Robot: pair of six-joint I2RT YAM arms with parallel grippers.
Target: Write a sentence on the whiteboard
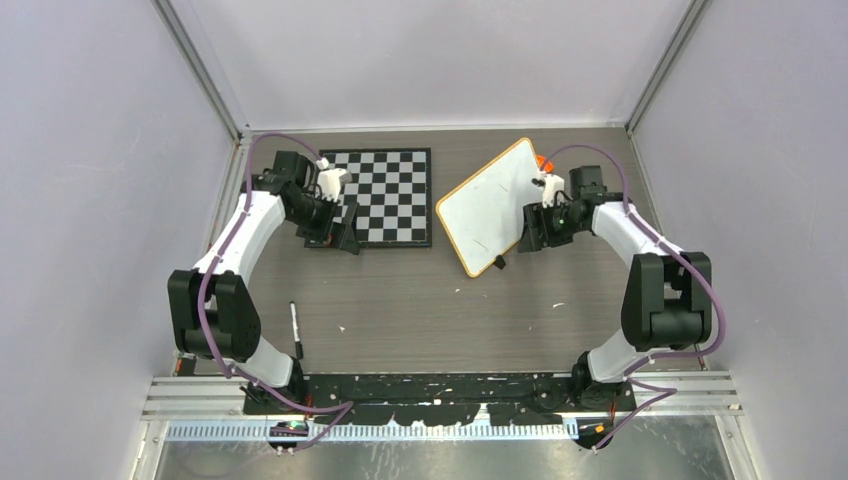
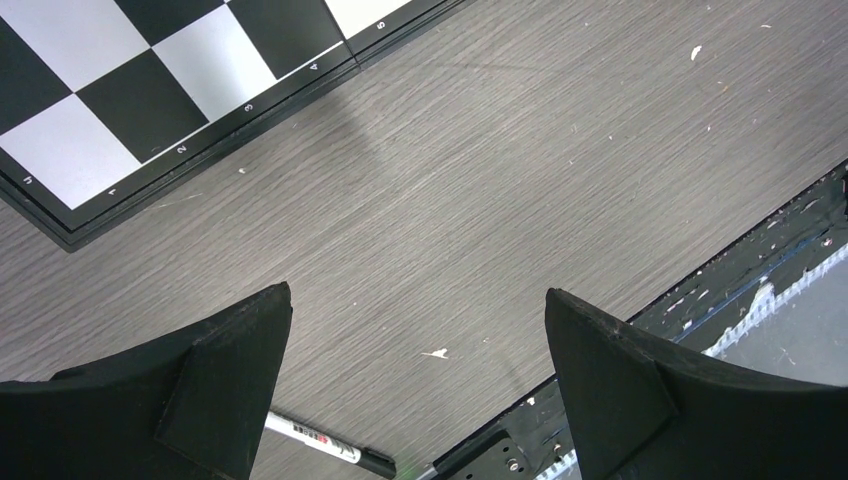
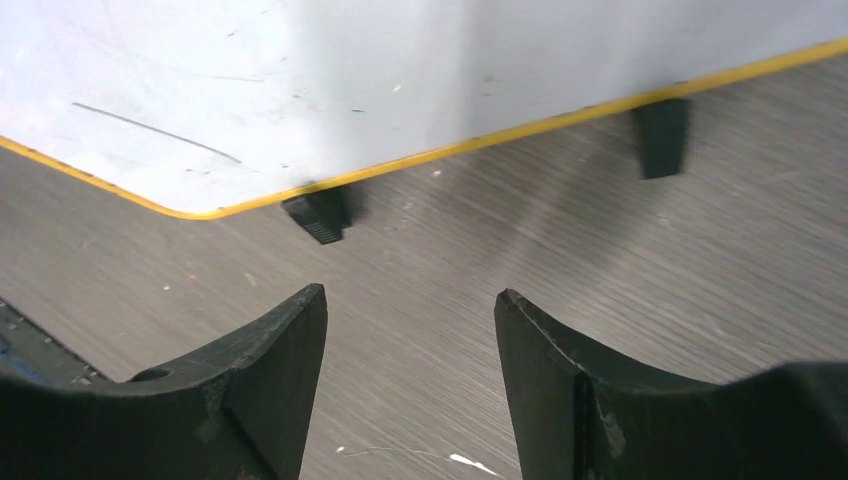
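Note:
The whiteboard [image 1: 484, 210], yellow-edged, stands tilted at right of centre on black feet, with a few dark strokes visible on it in the right wrist view [image 3: 420, 70]. My right gripper [image 1: 536, 228] is open just off its lower right edge, with nothing between the fingers. My left gripper [image 1: 338, 232] is open over the near part of the chessboard [image 1: 390, 195]. A white marker [image 1: 295, 325] with a black end lies on the table to the left front, also seen low in the left wrist view.
An orange object [image 1: 545, 162] is partly visible behind the whiteboard. The table's middle front [image 1: 420, 310] is clear apart from small scraps. White walls enclose the sides and back.

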